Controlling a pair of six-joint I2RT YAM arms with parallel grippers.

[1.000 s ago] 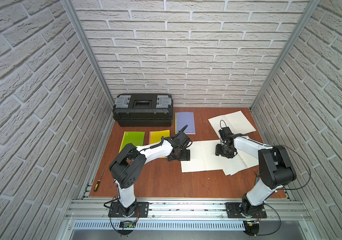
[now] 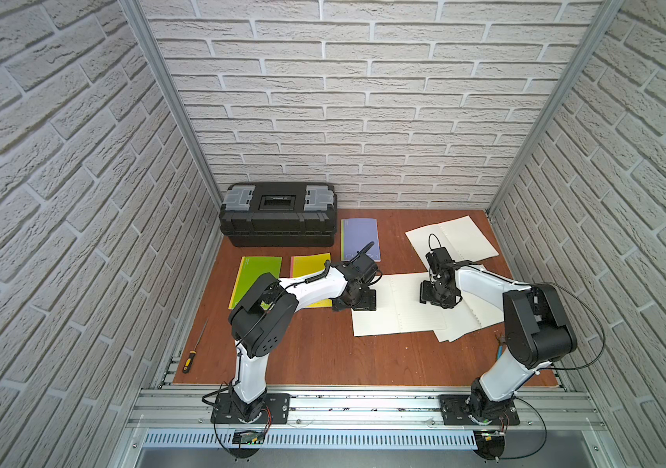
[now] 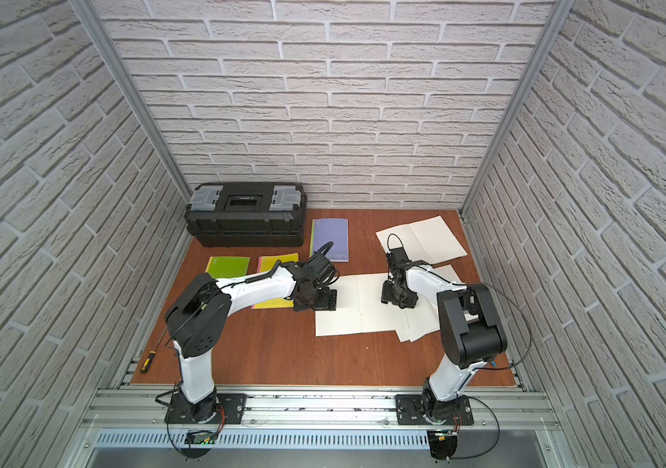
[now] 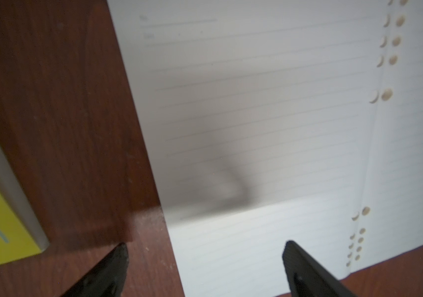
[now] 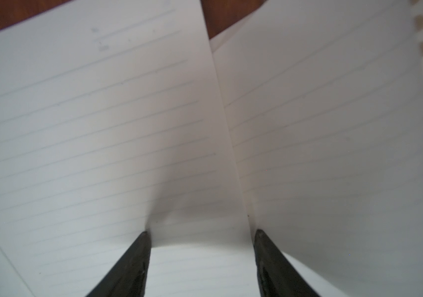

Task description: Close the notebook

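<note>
An open notebook [image 2: 377, 316] lies flat in the middle of the table, lined pages up. In the left wrist view its left page [image 4: 261, 123] and punched fold show clearly. My left gripper is open over that page's left edge, one finger above bare table and the other above paper, nothing between them. Over the right page's outer edge [image 5: 226, 118] stands my right gripper, also open, its fingertips on either side of the edge. Whether the fingertips touch the paper I cannot tell.
Another open notebook [image 5: 330, 123] lies under the right edge of the middle one. A third open notebook [image 2: 465, 238] is at the back right. Yellow [image 2: 311, 266], green [image 2: 259, 273] and blue [image 2: 360, 238] notebooks lie shut. A black toolbox [image 2: 278, 222] stands at the back left.
My left gripper has moved slightly right and a little up in the view, farther over the left page's edge. The right arm and the notebooks look unmoved.
</note>
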